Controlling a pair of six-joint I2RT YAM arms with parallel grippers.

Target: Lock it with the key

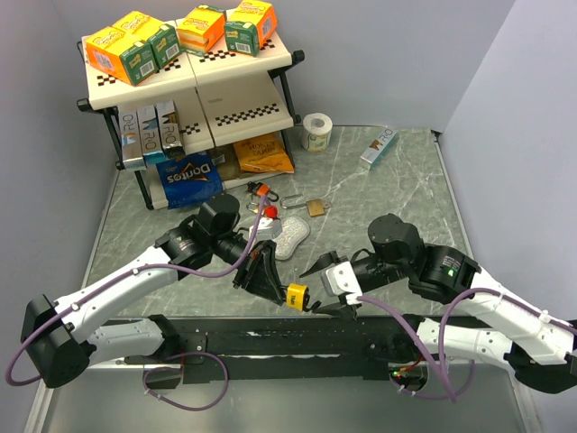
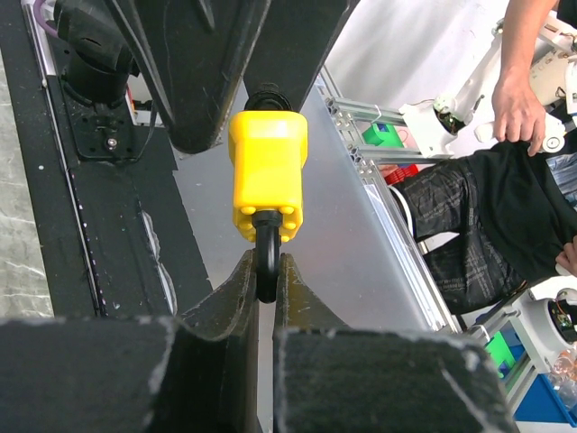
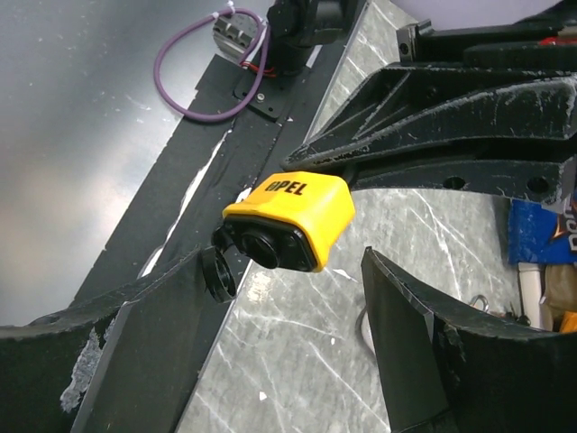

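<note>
A yellow padlock (image 1: pixel 297 296) marked OPEL is held by its black shackle in my left gripper, which is shut on it, over the table's front edge. My right gripper is part open, its fingers facing the yellow padlock (image 3: pixel 293 206) from close by, one at either side below it in the right wrist view. Farther back on the marble table (image 1: pixel 397 189) lies a brass padlock (image 1: pixel 316 207), among other small items.
A shelf rack (image 1: pixel 236 68) with boxes and bags stands at the back left. A paper roll (image 1: pixel 316 135) and a narrow box (image 1: pixel 379 147) are at the back. A person (image 2: pixel 521 108) shows in the left wrist view.
</note>
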